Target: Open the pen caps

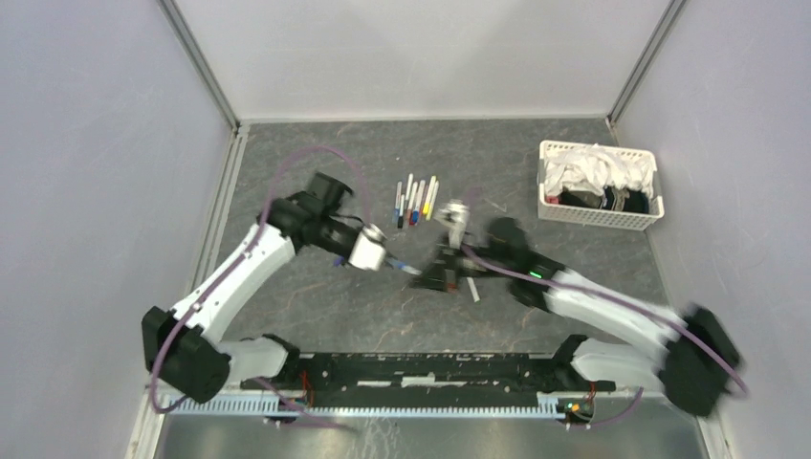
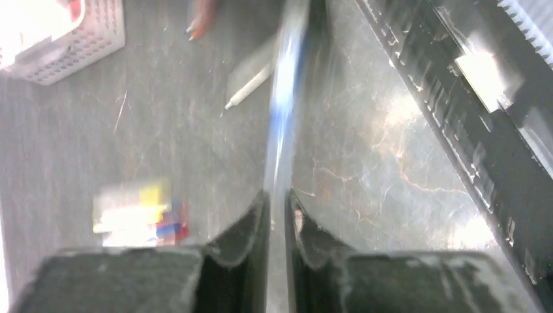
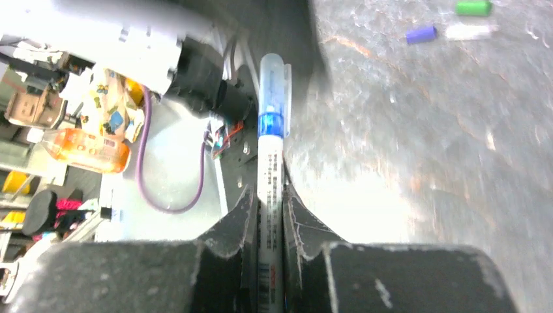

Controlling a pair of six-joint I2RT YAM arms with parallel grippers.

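Held in my right gripper, its fingers shut on the body, is a white pen (image 3: 270,166) with a clear blue cap (image 3: 270,104) on its far end. In the top view the pen's blue part (image 1: 406,269) spans the space between the two arms. My left gripper faces the cap end with a narrow gap between its fingers. The blurred pen (image 2: 283,104) reaches to its fingertips; whether they touch is unclear. Several pens (image 1: 416,199) lie in a row behind the arms.
A loose blue cap (image 3: 421,34) and a green cap (image 3: 473,8) lie on the table. One white pen (image 1: 473,289) lies near the right gripper. A white basket (image 1: 598,218) with cloth stands at the back right.
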